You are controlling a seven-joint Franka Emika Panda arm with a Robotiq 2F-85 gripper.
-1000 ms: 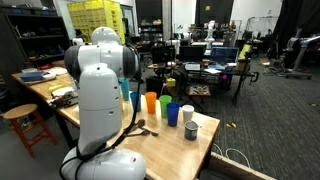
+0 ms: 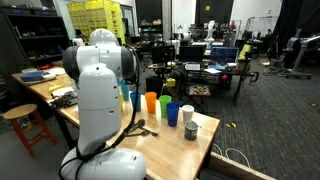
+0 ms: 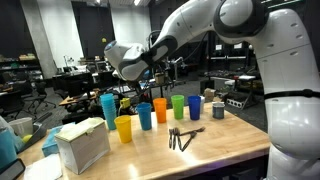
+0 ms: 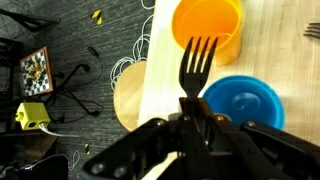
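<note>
In the wrist view my gripper is shut on a dark fork, its tines pointing away from the fingers. Beneath the fork stand an orange-yellow cup and a blue cup, both open side up. The fork overlaps the edges of both in this view, so its height above them cannot be told. From the side, the yellow cup stands beside a blue cup on the table. Several dark utensils lie on the tabletop. The fingertips are not clear in the exterior views.
Farther along the table are an orange cup, a green cup, a dark blue cup and a grey metal mug. A cream box stands at the near left. The table's front middle has dark utensils lying on it.
</note>
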